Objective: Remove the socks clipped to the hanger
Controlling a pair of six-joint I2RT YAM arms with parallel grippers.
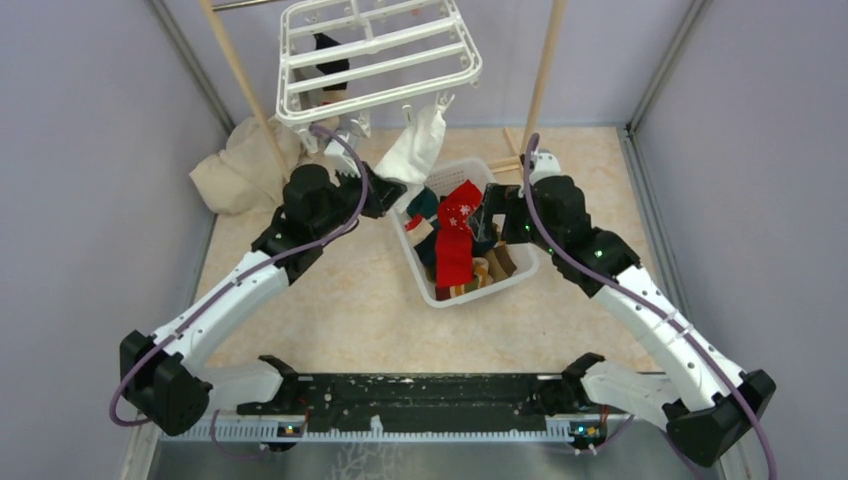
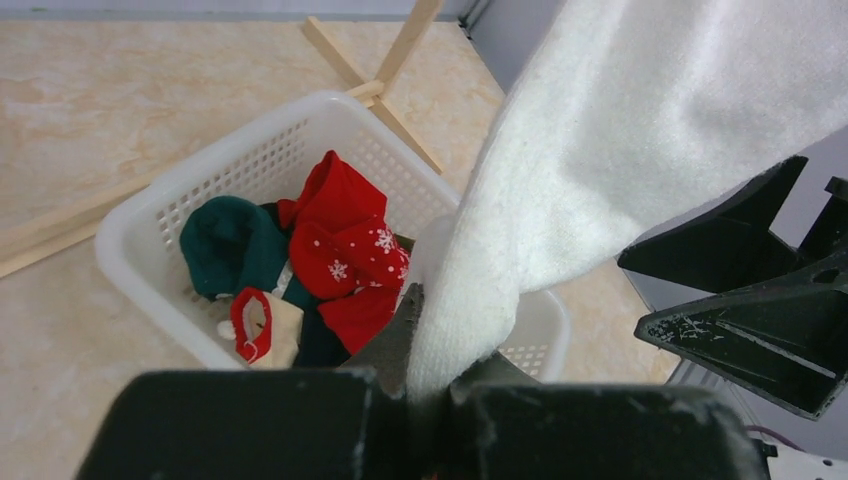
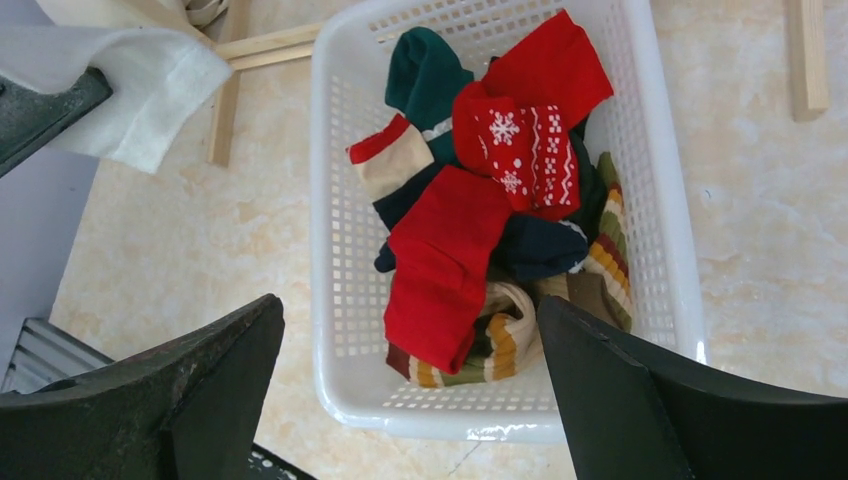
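Note:
The white sock hangs from a clip at the front right of the white hanger. On its lower end my left gripper is shut; in the left wrist view the white cloth runs down between the fingers. My right gripper stands open over the basket, apart from the sock, and nothing lies between its widely spread fingers. A dark sock still hangs at the hanger's left, partly hidden by the bars.
Below stands a white basket holding several socks, among them a red one and a green one. A beige cloth heap lies at the back left. Wooden poles flank the hanger.

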